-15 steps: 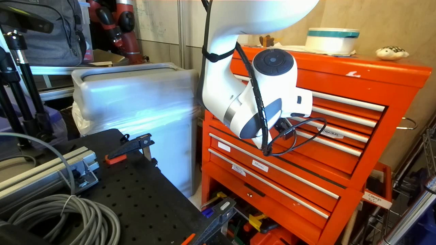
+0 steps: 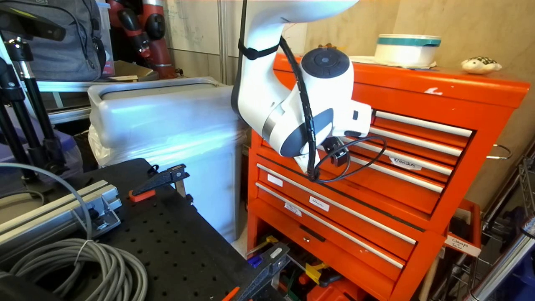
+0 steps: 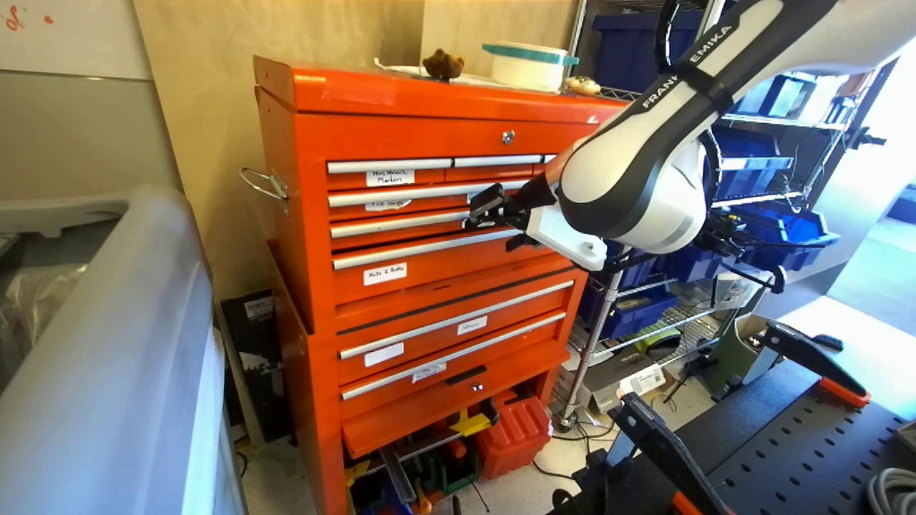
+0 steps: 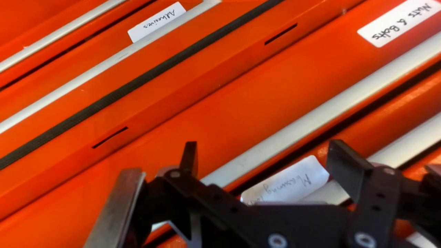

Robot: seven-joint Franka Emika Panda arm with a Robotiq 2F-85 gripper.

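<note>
In the wrist view my gripper is open, its two dark fingers set wide apart with nothing held between them. Behind the gap lie a silver drawer handle point(image 4: 273, 142) and a white "Measuring" label point(image 4: 289, 182), and I cannot tell how far away they are. Exterior view 2 has the gripper point(image 3: 496, 223) in front of the upper drawers of the red tool chest point(image 3: 395, 129). From exterior view 1 the white arm point(image 2: 271, 100) covers most of the gripper, and the chest point(image 2: 451, 100) stands beyond it with its drawers looking closed.
On top of the chest are a white tub with a teal rim point(image 3: 528, 69), a brown toy point(image 3: 444, 64) and a pale toy point(image 2: 480, 65). A black perforated table point(image 2: 165, 241) carries clamps and coiled cable point(image 2: 90, 266). Wire shelving with blue bins point(image 3: 635, 313) stands beside the chest.
The arm has shifted left and a little upward in exterior view 1, its dangling cable moving along with it. The chest and the items on it stay put.
</note>
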